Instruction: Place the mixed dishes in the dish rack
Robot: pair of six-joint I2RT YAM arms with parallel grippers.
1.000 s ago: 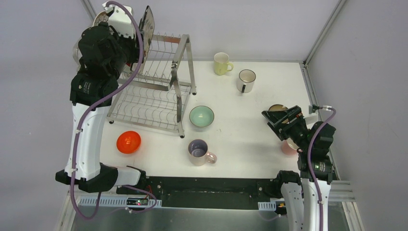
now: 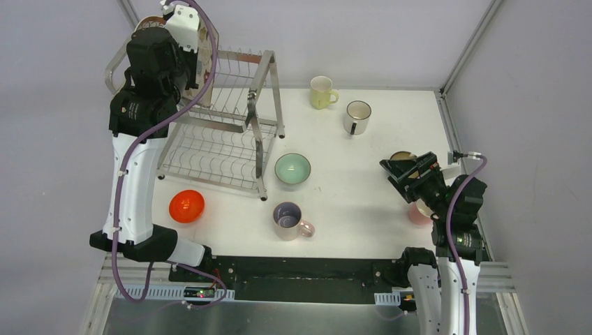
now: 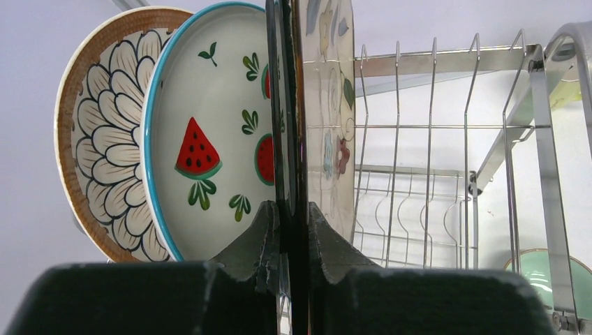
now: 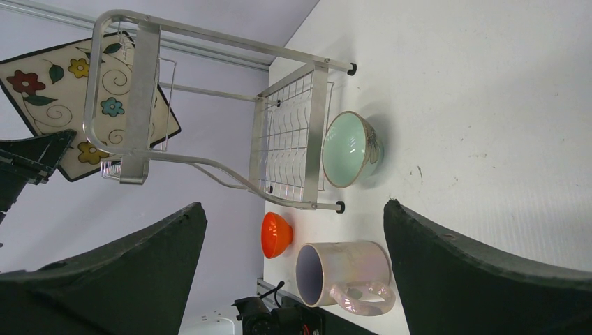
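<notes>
My left gripper is shut on a floral square plate held upright in the upper tier of the steel dish rack. Beside it stand a watermelon plate and a brown-rimmed plate. My right gripper hangs open at the table's right, nothing visibly between its fingers. A green bowl, orange bowl, pink mug, yellow mug and white mug stand on the table.
A brown bowl and pink item are partly hidden by the right arm. The table's middle right is clear. Walls border the back and sides; the rack's lower tier is empty.
The left arm has shifted slightly toward the right and back, with the held plate moving a little within the rack. The right arm is unchanged.
</notes>
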